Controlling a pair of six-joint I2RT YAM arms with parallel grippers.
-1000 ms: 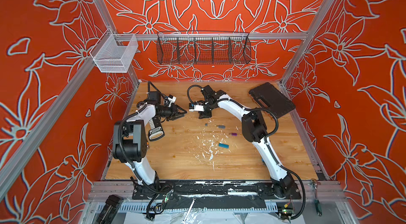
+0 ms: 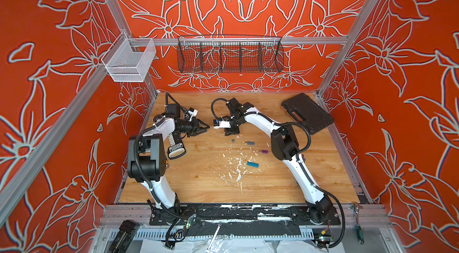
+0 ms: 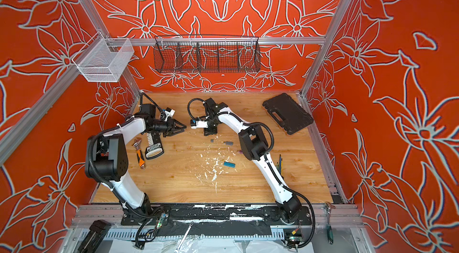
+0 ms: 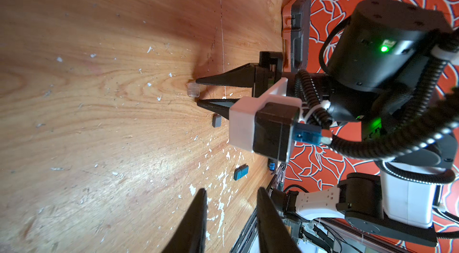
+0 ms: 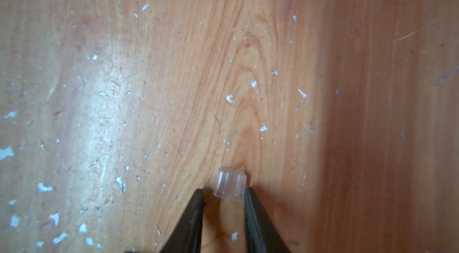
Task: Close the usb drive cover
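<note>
A small translucent cap lies on the table between the tips of my right gripper, which is part open around it, its right finger at the cap's edge. The left wrist view shows the same cap at those fingertips. My left gripper stands part open above bare wood, left of my right gripper, with nothing between its fingers. Small drives lie nearer the front: a grey one, a purple one and a teal one.
A black case lies at the back right. A hand saw and an orange-handled wrench lie under and beside the left arm. The front middle is open wood with white flecks. Wire baskets hang behind.
The right arm has shifted very slightly to the left and down since a second ago. The left arm has barely moved.
</note>
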